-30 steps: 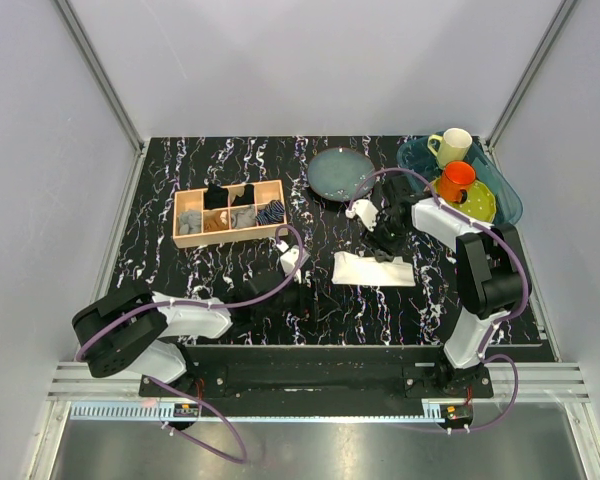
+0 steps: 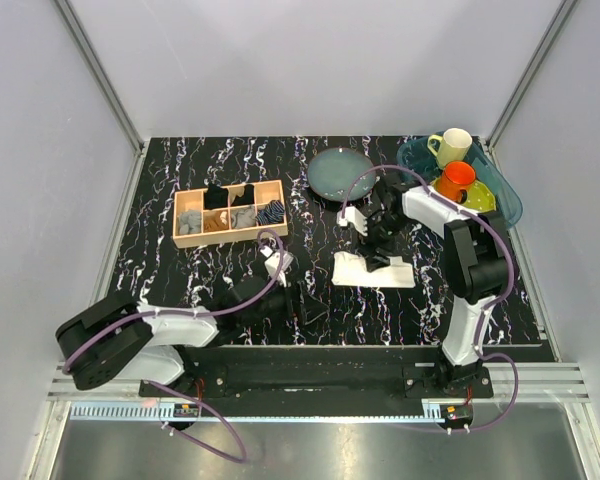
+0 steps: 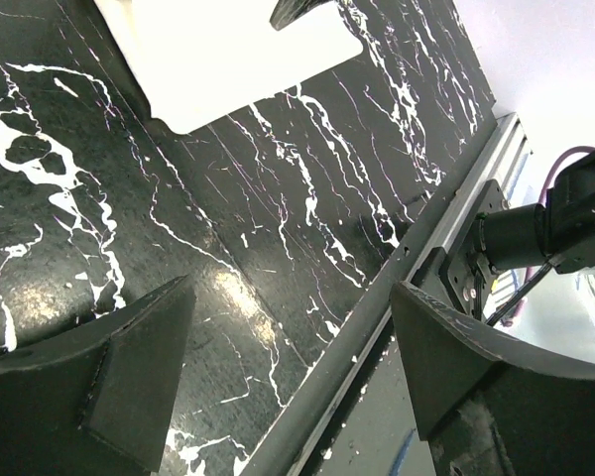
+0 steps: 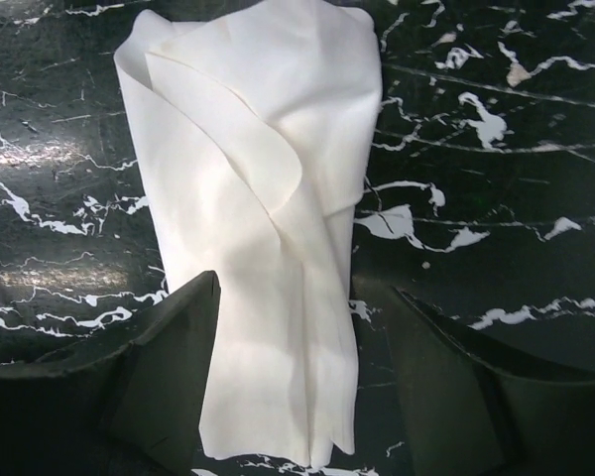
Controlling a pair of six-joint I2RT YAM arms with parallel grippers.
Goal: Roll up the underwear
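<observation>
White underwear, folded into a long strip, lies flat on the black marbled table right of its middle. In the right wrist view the cloth shows overlapping layers, one end wider and loosely folded. My right gripper hangs over the cloth; its fingers stand apart, straddling the strip without gripping it. My left gripper is to the left of the underwear and nearer the front edge. Bare table shows between its parted fingers, and part of the cloth lies beyond them.
A wooden box with rolled items in its compartments stands at the back left. Behind the underwear is a dark green plate. A teal basket with mugs and a dish occupies the back right. Table between box and underwear is clear.
Both arms have shifted a little to the left. The right gripper has moved along the underwear toward its left end. The underwear looks unmoved.
</observation>
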